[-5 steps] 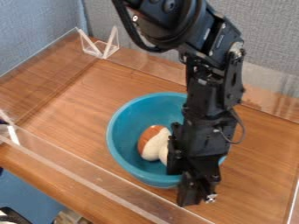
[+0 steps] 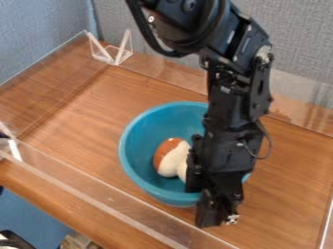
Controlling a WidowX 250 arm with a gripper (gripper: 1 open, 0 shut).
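Observation:
A teal bowl [image 2: 140, 135] stands on the wooden table, holding a round orange-and-white object [image 2: 170, 157] that looks like a toy. The black arm reaches down over the bowl's right side, and its gripper [image 2: 215, 200] is low at the bowl's front right, beside the white part of the object. The fingers are dark and overlap one another, so whether they are open or closed on anything cannot be made out.
The wooden table [image 2: 72, 112] has free room on the left and at the right front. A clear plastic edge runs along the front and back. A clear plastic bracket [image 2: 111, 51] sits at the back left, near the grey walls.
The arm has shifted very slightly; the bowl and the object in it look almost unchanged.

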